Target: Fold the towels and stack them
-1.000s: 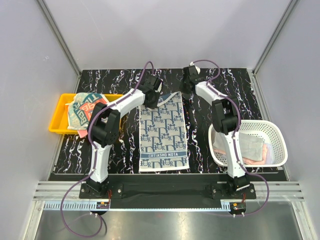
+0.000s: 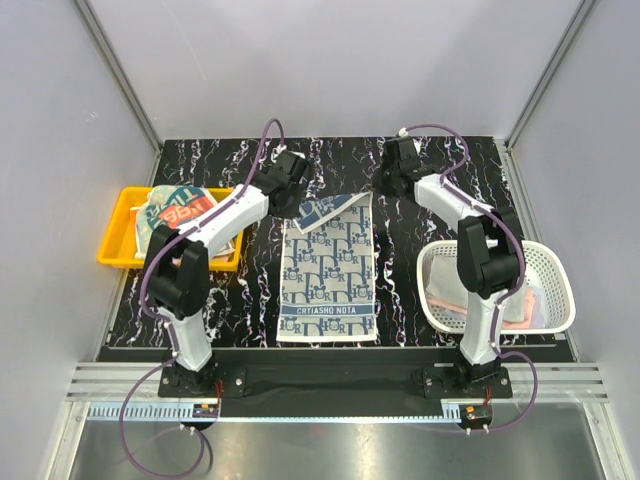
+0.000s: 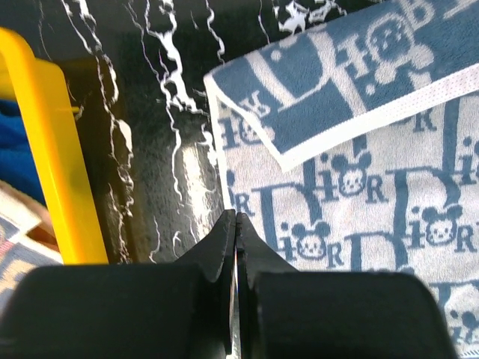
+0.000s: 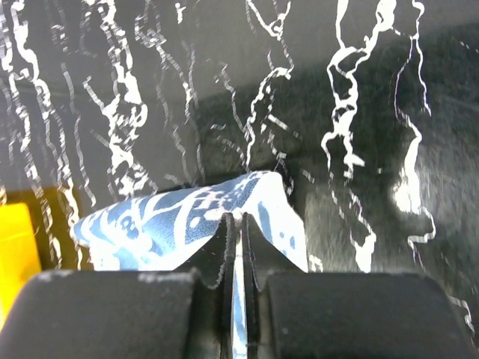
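A blue-and-white patterned towel (image 2: 325,265) lies flat on the table, its far edge partly turned back as a slanting flap (image 2: 327,210). In the left wrist view my left gripper is shut with nothing between its fingers, over the towel's left edge. The flap's near-left corner (image 3: 282,158) lies free, ahead and to the right of those fingertips. At the towel's far right corner, my right gripper is shut on the towel, whose raised edge (image 4: 266,191) bunches at the tips.
On the left stands a yellow basket (image 2: 113,240) holding crumpled towels (image 2: 170,218). A white basket (image 2: 560,290) with more cloths is at the right. Bare black marbled table (image 2: 345,160) shows behind the towel and along both sides.
My left gripper has moved left, away from the flap corner. The right gripper, with the towel corner, has shifted right and slightly nearer.
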